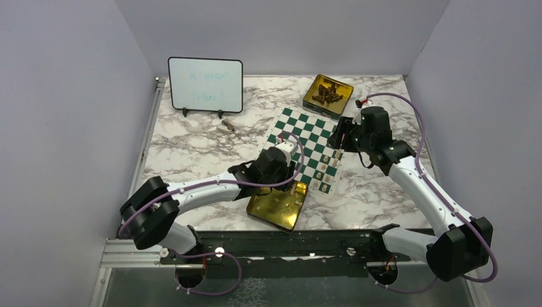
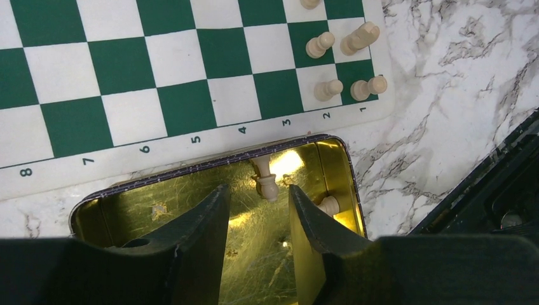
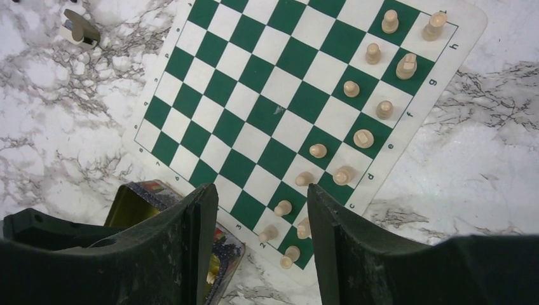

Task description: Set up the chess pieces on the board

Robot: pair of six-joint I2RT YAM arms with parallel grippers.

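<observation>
My left gripper hangs over the near gold tray (image 2: pixel 159 203), fingers apart, with a white piece (image 2: pixel 267 184) lying in the tray just beyond the tips and another (image 2: pixel 328 204) by the tray's right wall. The checkered board (image 1: pixel 300 134) lies behind the tray, white pieces standing along its right side, such as a tall one (image 3: pixel 406 68). My right gripper is open over the board's right part, with nothing between its fingers.
A second gold tray (image 1: pixel 310 102) holds dark pieces at the back right. A whiteboard (image 1: pixel 206 84) stands at back left, a small object (image 1: pixel 227 128) before it. The left table area is clear.
</observation>
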